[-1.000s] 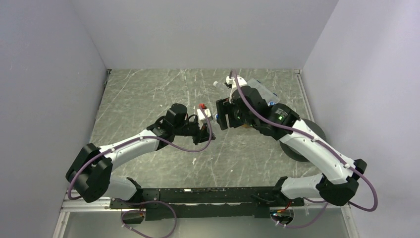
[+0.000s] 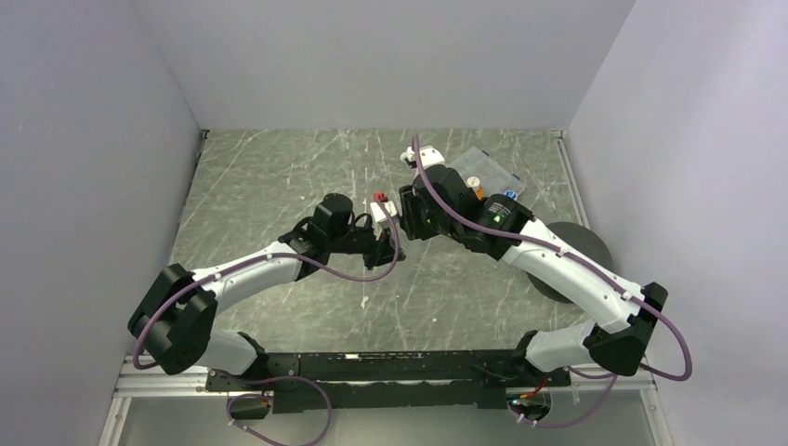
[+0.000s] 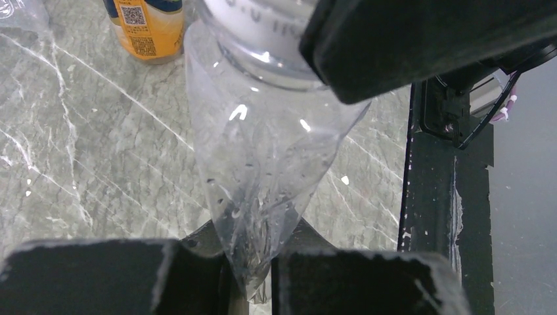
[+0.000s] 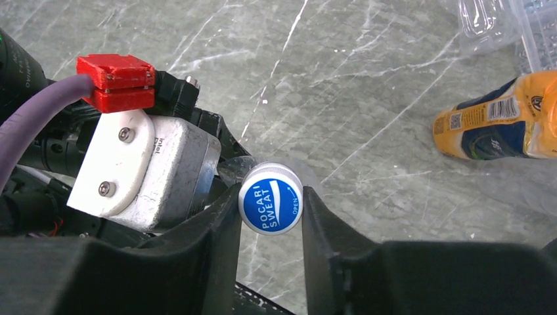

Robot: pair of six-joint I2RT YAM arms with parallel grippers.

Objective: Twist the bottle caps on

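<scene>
A clear, crumpled plastic bottle (image 3: 263,138) fills the middle of the left wrist view, its neck upward. My left gripper is shut on its narrow lower part. The white side of a cap (image 3: 263,23) sits at the bottle's mouth; how tightly it is seated cannot be seen. From above, in the right wrist view, that cap's blue top (image 4: 270,205) shows white lettering. My right gripper is shut on the cap, one finger on each side. In the top view both grippers meet near the table's middle, and the bottle is mostly hidden.
An orange-labelled bottle (image 4: 502,118) stands to the right of the grippers. Behind it is a clear plastic tray (image 2: 492,170). A round dark disc (image 2: 581,251) lies at the table's right. The left and front parts of the marble table (image 2: 437,307) are bare.
My right gripper has moved left, and its fingers have come together over the blue cap, which showed beside them earlier. The left arm has barely shifted.
</scene>
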